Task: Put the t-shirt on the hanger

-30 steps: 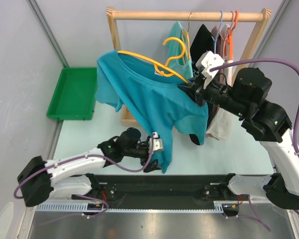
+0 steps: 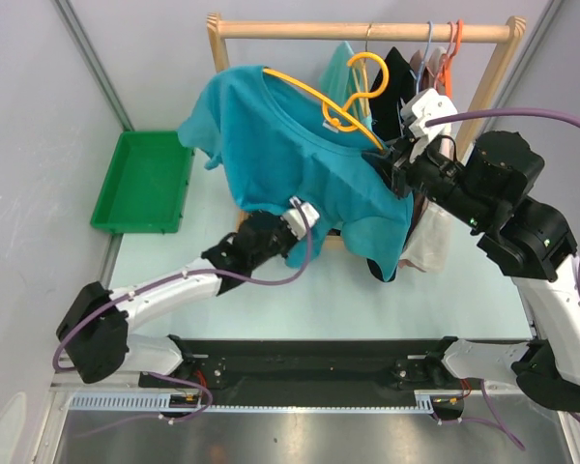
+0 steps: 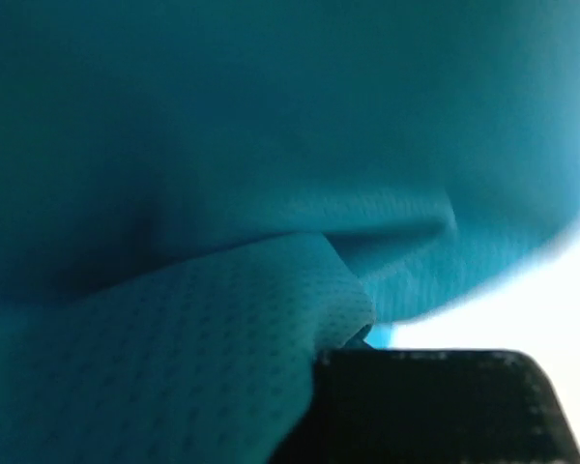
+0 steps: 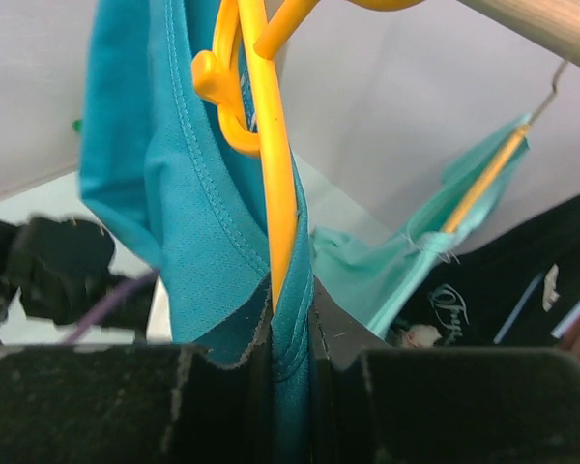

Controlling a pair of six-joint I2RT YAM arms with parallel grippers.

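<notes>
The teal t-shirt (image 2: 309, 193) hangs draped over the yellow hanger (image 2: 358, 101), its neckline along the hanger. My right gripper (image 2: 387, 164) is shut on the hanger's end and the shirt's fabric; in the right wrist view the fabric (image 4: 290, 387) runs between its fingers. My left gripper (image 2: 290, 232) is against the lower left part of the shirt, fingertips hidden under the cloth in the top view. In the left wrist view teal cloth fills the picture above a dark finger (image 3: 425, 406); whether cloth is between the fingers is unclear.
A wooden rail (image 2: 300, 30) across the back carries other garments and hangers on its right part. A green tray (image 2: 141, 184) sits at the left. The white table is clear in front. The clothes rack's wooden base behind the shirt is mostly hidden.
My left gripper has moved up, and the shirt's lower edge has risen with it. My right gripper, hanger and shirt have shifted up and to the right, toward the rail.
</notes>
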